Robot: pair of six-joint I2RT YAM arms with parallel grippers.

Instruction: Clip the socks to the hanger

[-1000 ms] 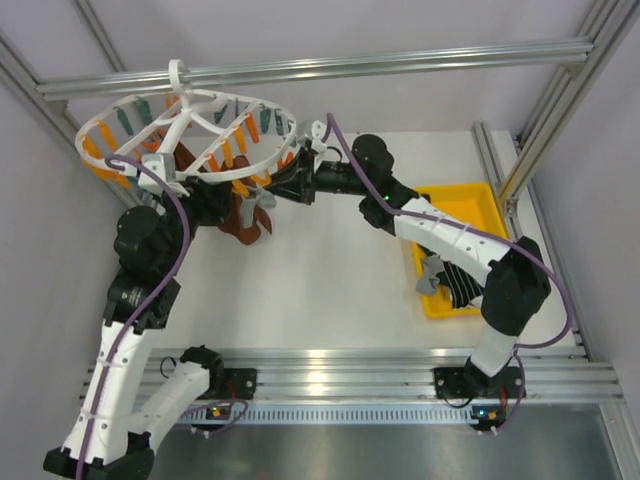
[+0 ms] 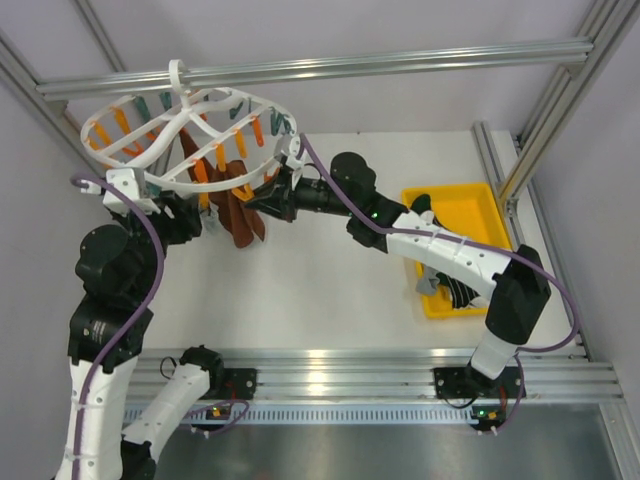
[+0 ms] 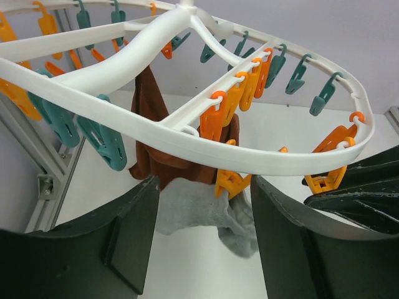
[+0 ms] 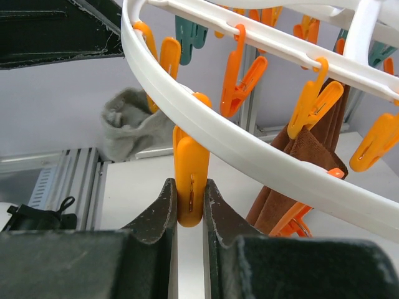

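Observation:
A white round hanger with orange, yellow and green clips hangs from the rail. My right gripper is shut on a yellow clip at the hanger's rim. From a neighbouring yellow clip hangs a grey sock, also seen at the left of the right wrist view. Brown socks hang from clips further round. My left gripper stands open below the rim, nothing between its fingers; the grey sock shows beyond the gap.
A yellow bin at the right holds several more socks. The metal rail crosses above the hanger. White table surface lies clear between the hanger and the bin.
The hanger's front clips and the grey sock have shifted left. The right gripper has moved left and is now at a yellow clip on the rim. The left arm has moved left.

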